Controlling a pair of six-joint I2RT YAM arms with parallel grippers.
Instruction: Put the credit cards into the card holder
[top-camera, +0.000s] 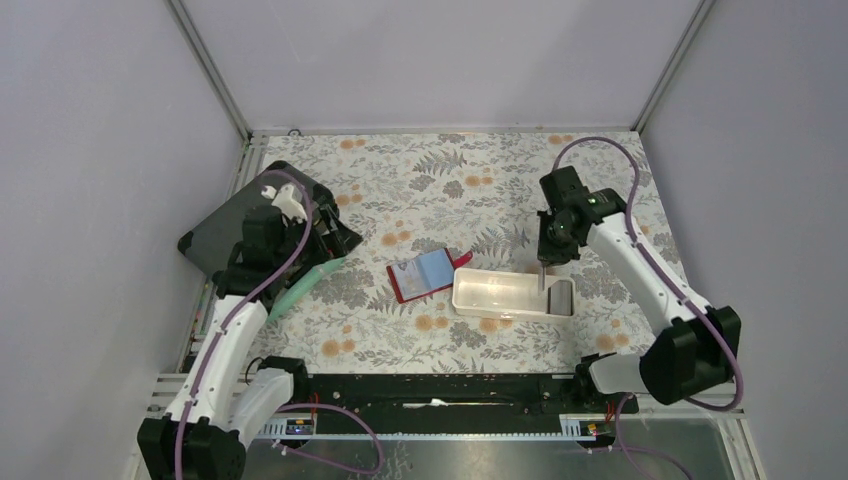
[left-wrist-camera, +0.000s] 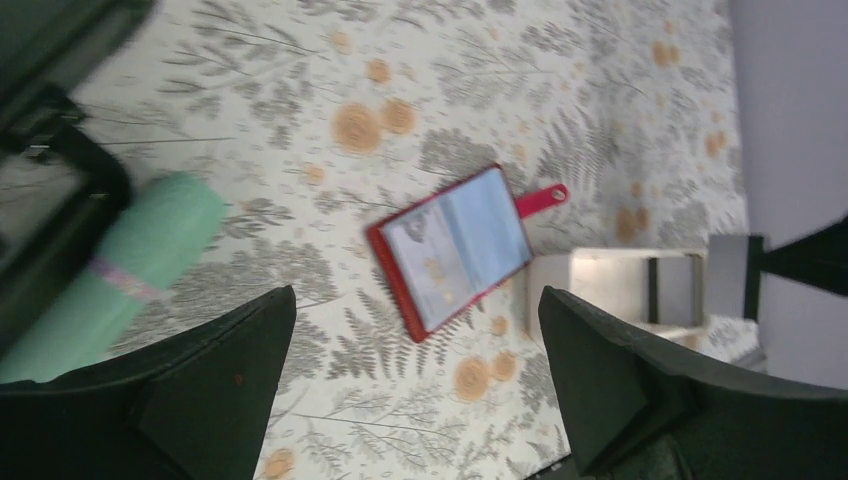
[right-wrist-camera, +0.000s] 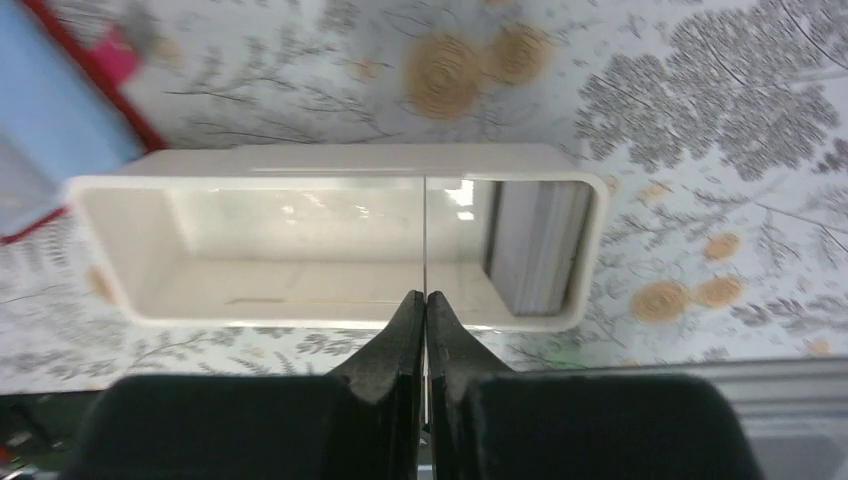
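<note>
A thin card (left-wrist-camera: 728, 276) is pinched in my right gripper, held on edge above the white tray. In the right wrist view it shows only as a narrow vertical line. More grey cards (right-wrist-camera: 540, 240) stand together at the right end of the white tray (right-wrist-camera: 345, 322). The card holder (left-wrist-camera: 440, 248), red-edged with pale blue and clear faces and a red tab, lies flat on the table left of the tray. Above the table to the left, my left gripper is open, with nothing between its fingers, facing the card holder.
A dark grey case (top-camera: 225, 225) lies at the far left under the left arm. Beside it is a rolled green item (top-camera: 303, 287). The patterned tabletop (top-camera: 430, 190) behind the holder and tray is clear.
</note>
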